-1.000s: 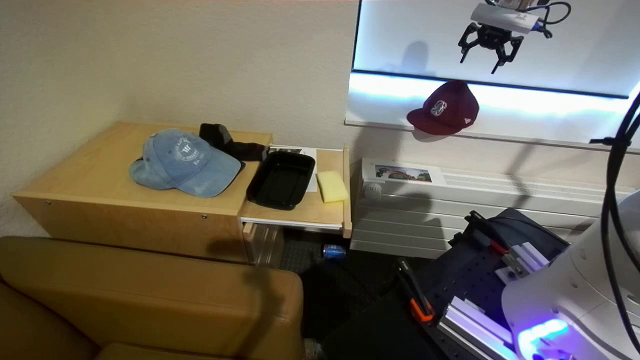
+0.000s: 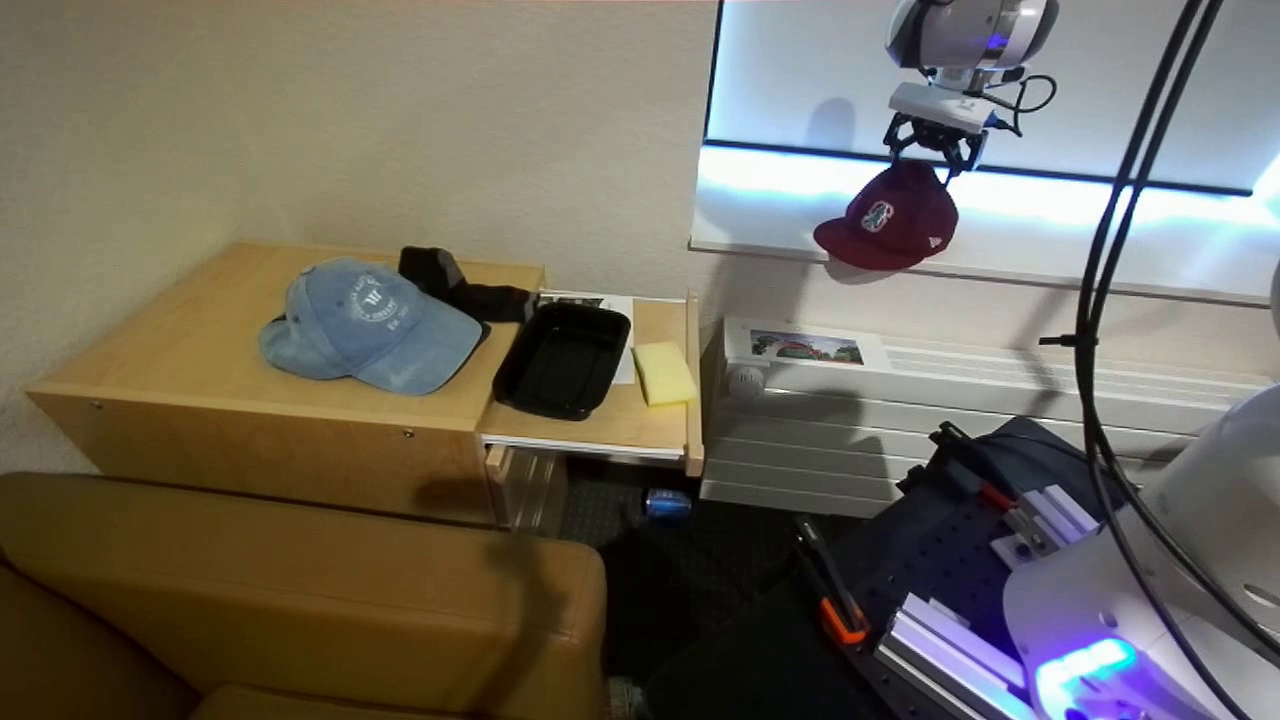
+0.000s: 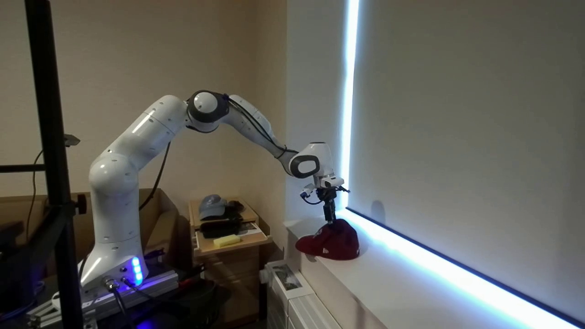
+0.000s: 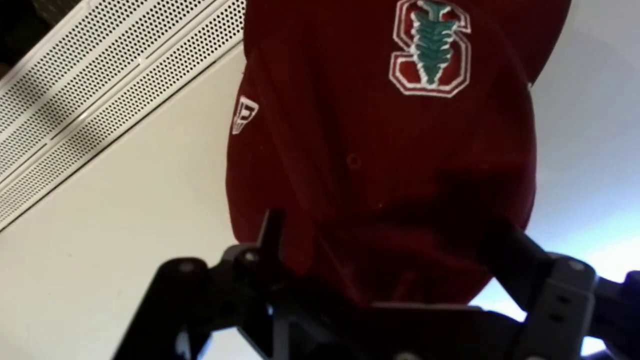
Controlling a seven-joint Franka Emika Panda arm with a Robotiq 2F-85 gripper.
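Note:
A dark red cap [image 2: 897, 218] rests on the windowsill, its brim toward the left in exterior view 1. It bears a white-edged S with a green tree, seen up close in the wrist view, where the cap [image 4: 360, 132] fills the middle. My gripper [image 2: 924, 172] stands open at the top of the cap, its fingers spread to either side of the crown. In exterior view 2 the gripper [image 3: 330, 220] points down and meets the cap's top [image 3: 341, 236]; whether the fingers touch the cloth I cannot tell. The wrist view shows two dark fingers, one on each side of the cap's rear part.
A light blue cap [image 2: 360, 322] and a dark sock [image 2: 450, 282] lie on the wooden cabinet. A black tray [image 2: 504, 378] and yellow sponge [image 2: 665, 372] sit on its pulled-out drawer. The radiator [image 2: 960, 382] runs below the sill [image 3: 395, 279], which is clear on the near side.
My gripper has come down and to the left in exterior view 1, from above the red cap to its crown. The red cap has stayed in place.

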